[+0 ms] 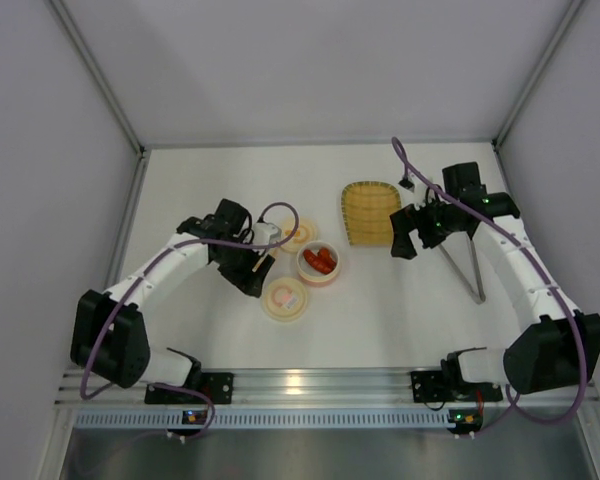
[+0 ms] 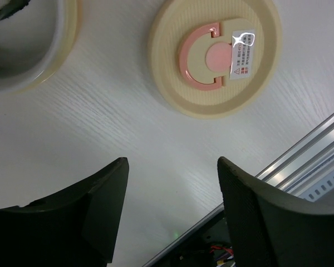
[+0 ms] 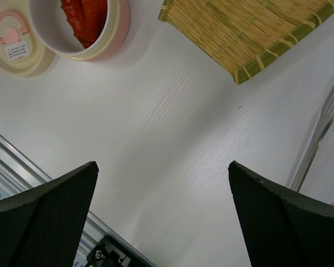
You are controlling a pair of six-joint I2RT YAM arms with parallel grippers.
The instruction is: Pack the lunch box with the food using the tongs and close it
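A round cream lid with a pink handle (image 1: 285, 299) lies flat on the table. In the left wrist view this lid (image 2: 181, 92) sits ahead of my left gripper, whose fingers stand part open with nothing between them. Just right of it, in the top view, the pink-sided bowl (image 1: 318, 262) holds red sausages. Another bowl (image 2: 61, 41) shows only partly at the left wrist view's upper left; my left arm covers it from above. The second lid, with an orange handle (image 1: 298, 236), lies behind. My right gripper hangs open and empty over bare table.
A woven bamboo mat (image 1: 371, 212) lies at the middle back, left of my right gripper. A pair of tongs lies to the right on the table. The front middle of the table is clear, up to the metal rail (image 1: 310, 380).
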